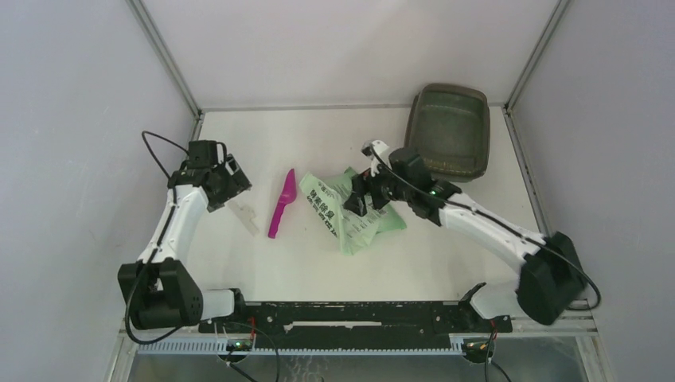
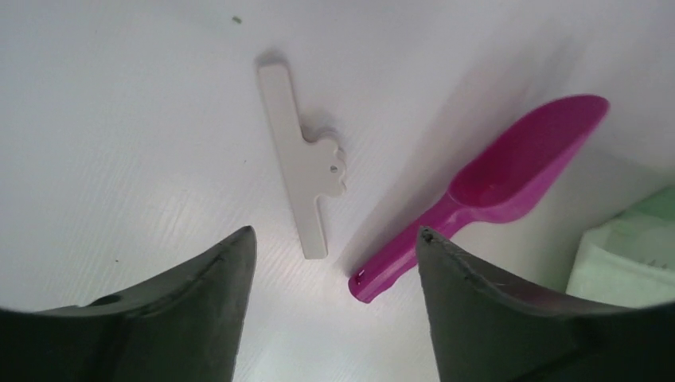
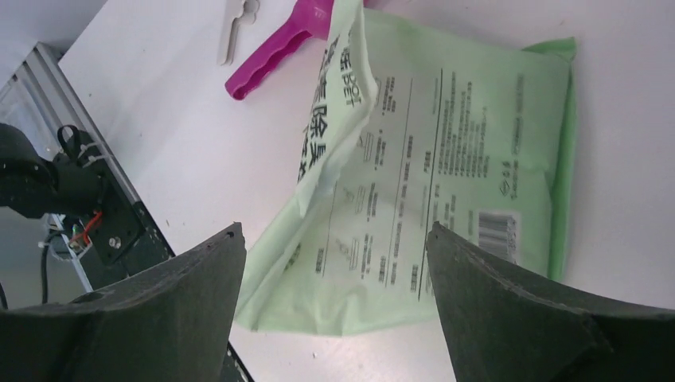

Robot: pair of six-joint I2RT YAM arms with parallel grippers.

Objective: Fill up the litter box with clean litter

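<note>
A light green litter bag (image 3: 446,159) with black print lies flat near the middle of the table, one side edge folded up. Over it hangs my right gripper (image 1: 358,205), its fingers spread on either side of nothing. The dark green litter box (image 1: 448,131) stands empty at the back right. To the left of the bag rests a magenta scoop (image 1: 283,203). A pale bag clip (image 2: 302,163) lies flat on the table beside the scoop's handle. My left gripper stands open above the clip, touching neither it nor the scoop.
Walls (image 1: 72,119) close in the table on the left, right and back. Bare white tabletop (image 1: 247,143) shows behind the scoop, and more is free at the front and right.
</note>
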